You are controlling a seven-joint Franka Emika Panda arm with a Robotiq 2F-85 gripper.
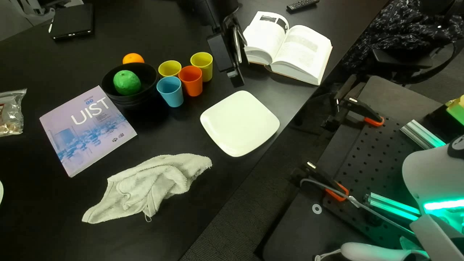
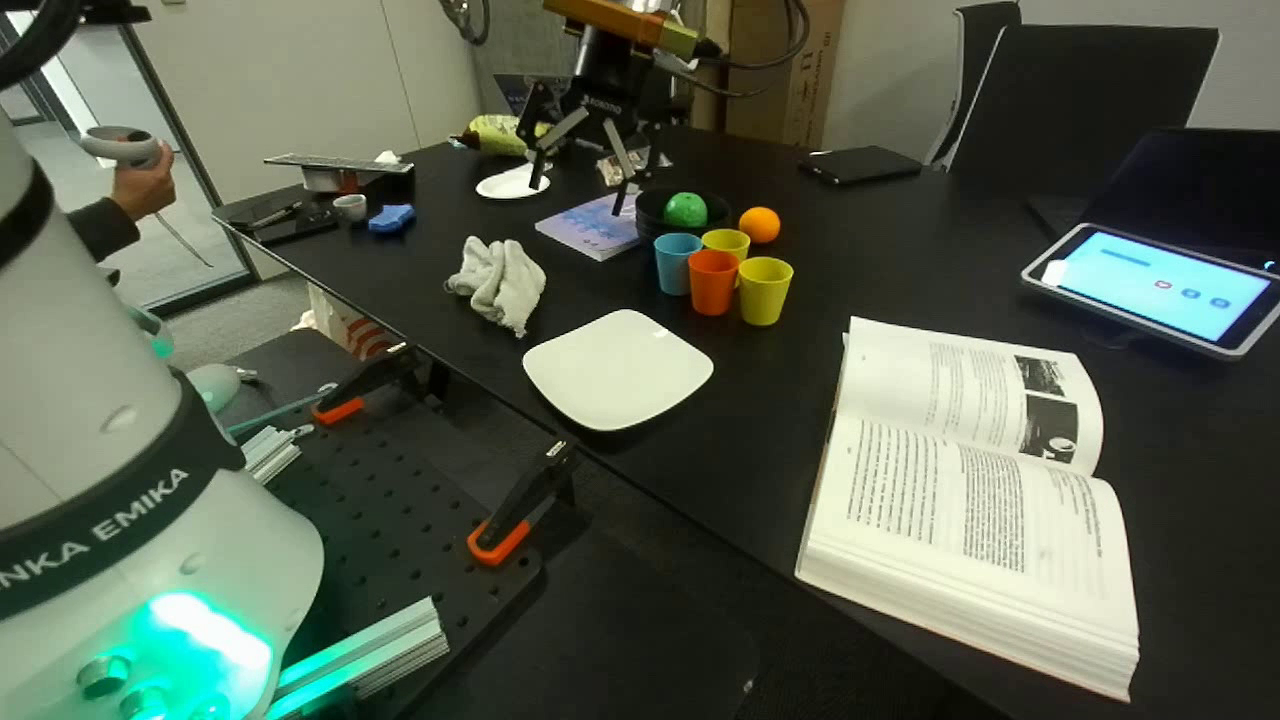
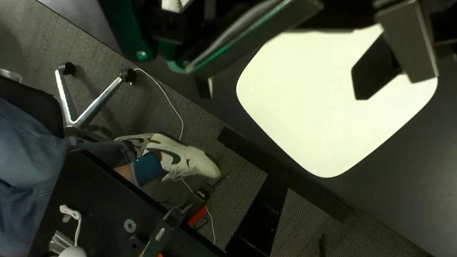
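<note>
My gripper [image 2: 578, 192] hangs above the table with its two fingers spread wide and nothing between them. Exterior view 1 shows it side-on, between the cups and the open book. In the wrist view one finger [image 3: 405, 40] overlaps the white square plate [image 3: 317, 115], which lies empty near the table edge. A blue cup [image 1: 170, 92], an orange cup [image 1: 191, 81] and two yellow cups, one the right yellow cup [image 1: 202, 66], stand grouped upright. Beside them a black bowl [image 1: 150, 82] holds a green round fruit [image 1: 126, 82]. A crumpled whitish towel [image 1: 152, 182] lies left of the plate.
An orange fruit [image 1: 133, 58] sits behind the bowl. The UIST booklet [image 1: 87, 130] lies flat beside it. A thick open book [image 2: 972, 504] covers the table's near end, and a lit tablet [image 2: 1158, 288] stands farther back. Bare table separates plate and towel.
</note>
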